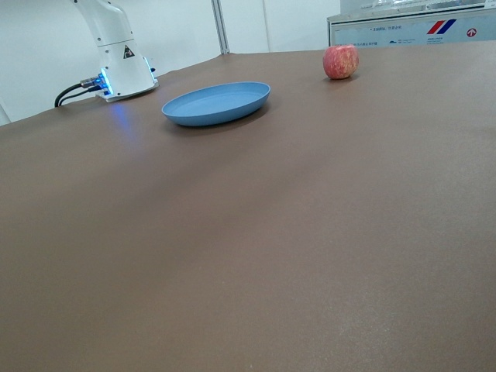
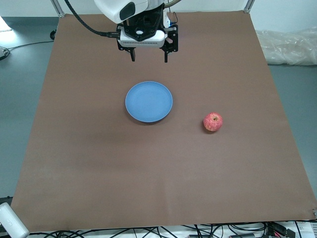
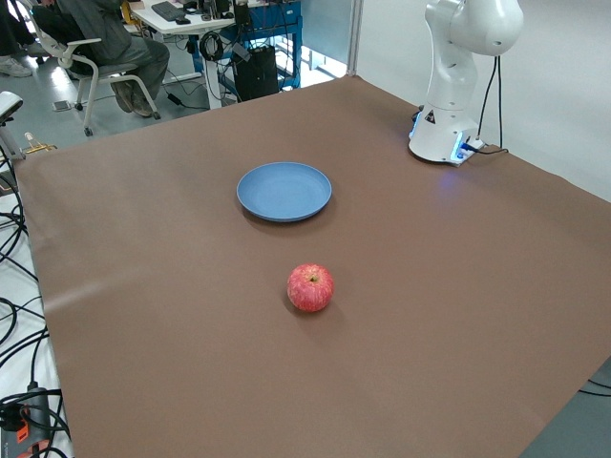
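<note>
A blue plate (image 2: 148, 101) (image 1: 215, 101) (image 3: 284, 191) lies empty on the brown table. A red apple (image 2: 213, 122) (image 1: 340, 62) (image 3: 310, 287) rests apart from it, to the right of the plate in the left view and nearer the camera in the right view. My gripper (image 2: 149, 55) hangs at the back edge in the left view, above the plate in that image, its two black fingers apart with nothing visible between them. The gripper is outside the top and right views, where only the arm shows.
The brown table (image 2: 99, 173) is otherwise bare. The white arm base (image 3: 444, 134) stands at the back edge, with cables behind it. Bundles of cables run along a table edge, and a person sits at a desk beyond the table in the right view.
</note>
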